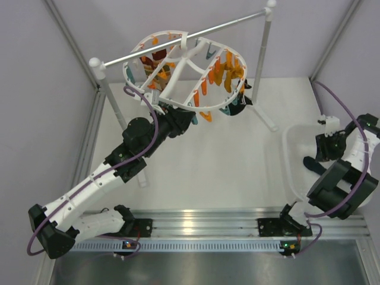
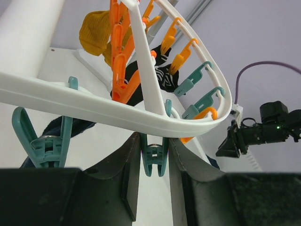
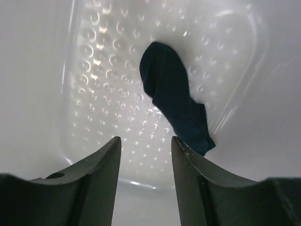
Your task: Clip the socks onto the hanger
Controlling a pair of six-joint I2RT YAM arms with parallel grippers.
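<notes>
A round white hanger (image 1: 172,101) with teal and orange clips hangs from a white stand. Several socks dangle from it, among them a mustard sock (image 2: 94,30) and a black patterned sock (image 1: 236,107). At its near rim, my left gripper is shut on a teal clip (image 2: 154,159), whose lower ends show between the fingers. One dark sock (image 3: 175,94) lies lengthwise in the white tub (image 1: 289,172) at the right. Above that tub hovers my right gripper, its fingers apart with nothing between them. The sock's lower end lies close to the right finger (image 3: 181,160) in the right wrist view.
Stand posts (image 1: 261,59) rise on both sides of the hanger. Another teal clip (image 2: 47,143) is left of the gripped one, with a dark sock (image 2: 61,126) behind it. Between stand and tub, the white tabletop (image 1: 237,166) is clear.
</notes>
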